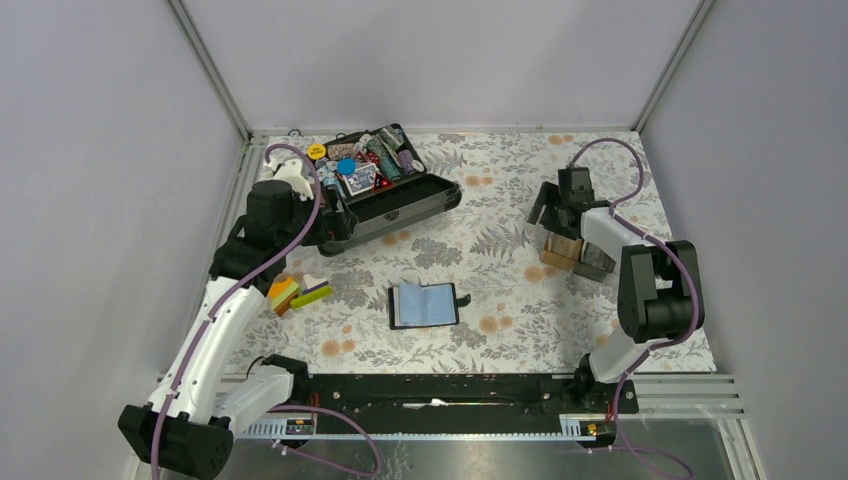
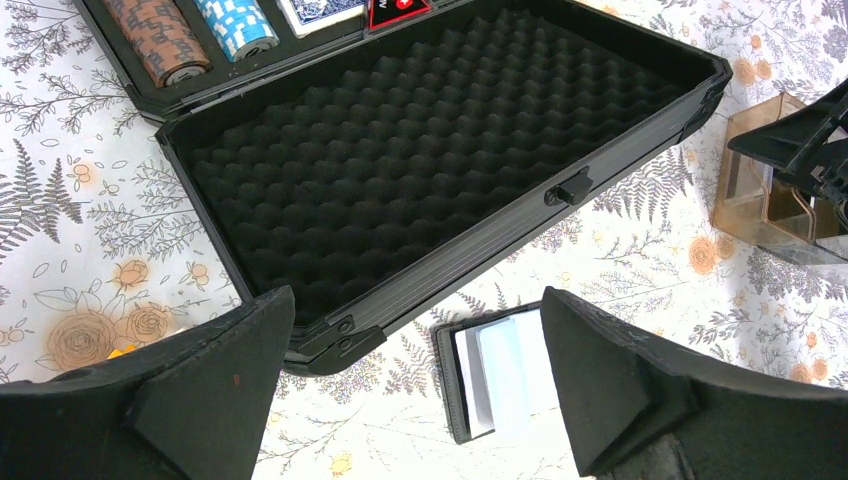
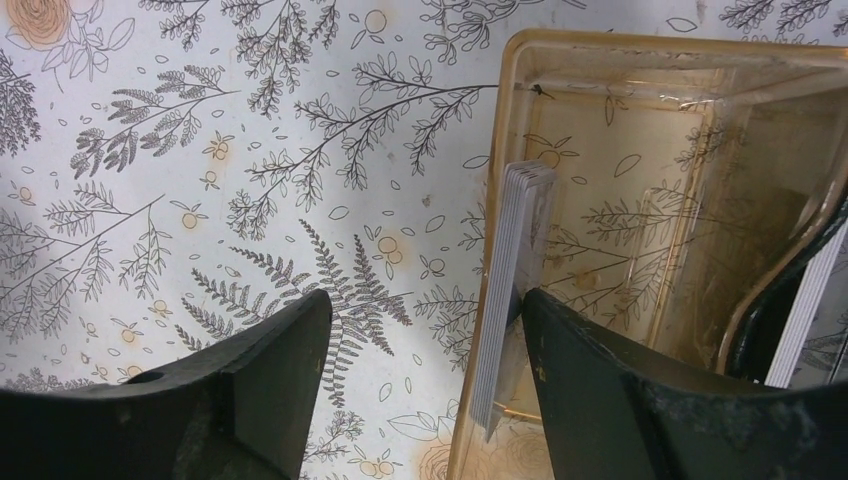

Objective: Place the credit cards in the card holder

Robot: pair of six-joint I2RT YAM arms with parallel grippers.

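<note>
A stack of pale cards (image 3: 500,300) stands on edge along the left wall of a clear amber box (image 1: 553,257) at the right of the table. My right gripper is part open over that wall, one finger inside the box by the stack, the other outside it. More cards (image 3: 810,300) sit in a separate grey box against the amber box's right side. The card holder (image 1: 425,305), a dark booklet with pale blue sleeves, lies open at front centre. My left gripper is open above the black case, with nothing between its fingers.
The open black case (image 2: 450,140) with chips and decks fills the back left. Coloured blocks (image 1: 313,295) lie at front left. The table between case and box is clear.
</note>
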